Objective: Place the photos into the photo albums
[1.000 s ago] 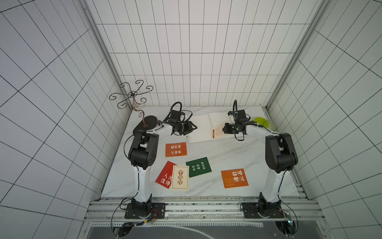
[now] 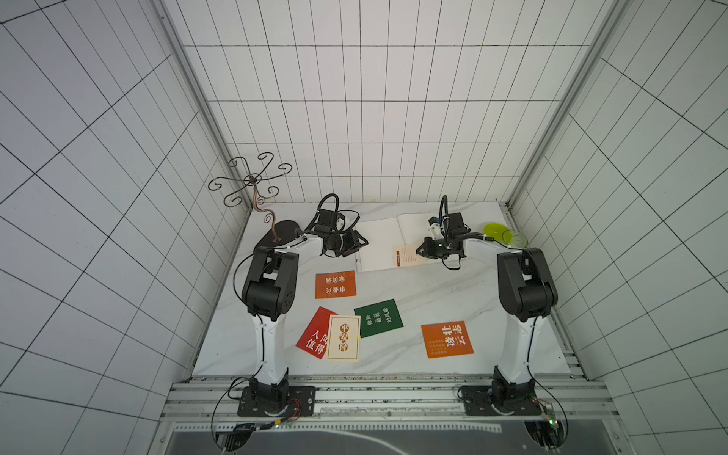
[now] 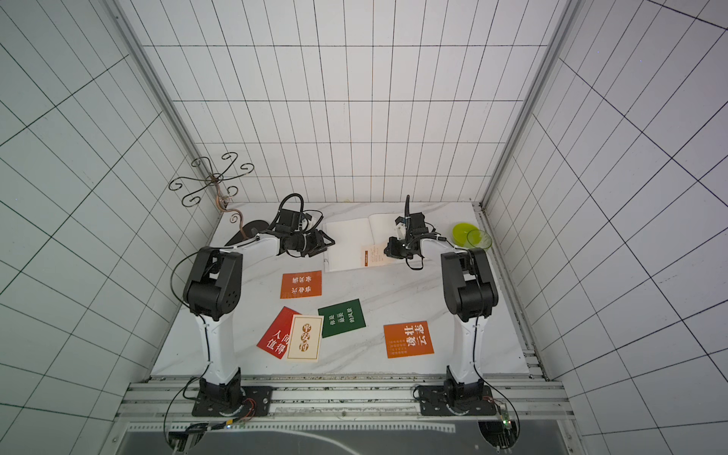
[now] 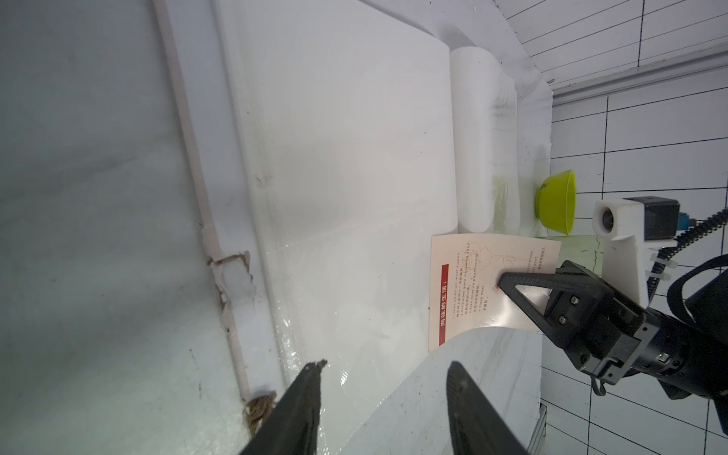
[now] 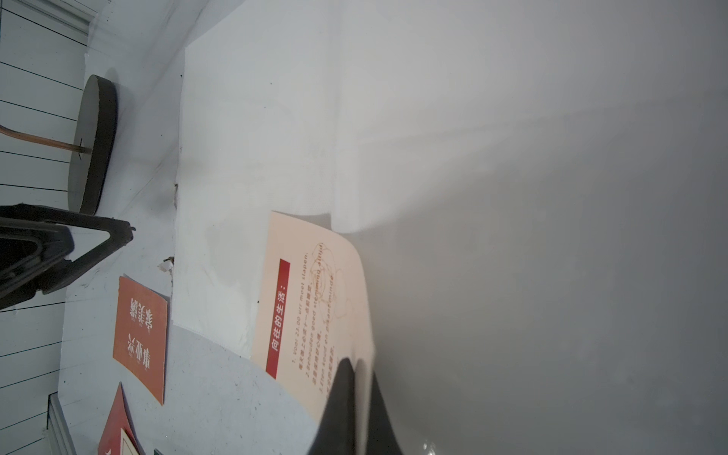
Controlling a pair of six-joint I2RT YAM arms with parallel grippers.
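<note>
An open white album lies mid-table, a plastic sleeve on its left page. A cream photo with a red bar lies over the lower middle of the album, its edge raised where my right gripper is shut on it. My left gripper is open above the album's left edge, nothing between its fingers. Loose cards lie in front: orange, red, cream, green and a second orange one.
A curled metal stand with a dark base is at the back left. A green bowl and a clear green container sit at the back right. The table between the album and the front right card is clear.
My right gripper has moved left with the photo, which has slid leftward over the album. My left gripper has shifted slightly left since about a second ago.
</note>
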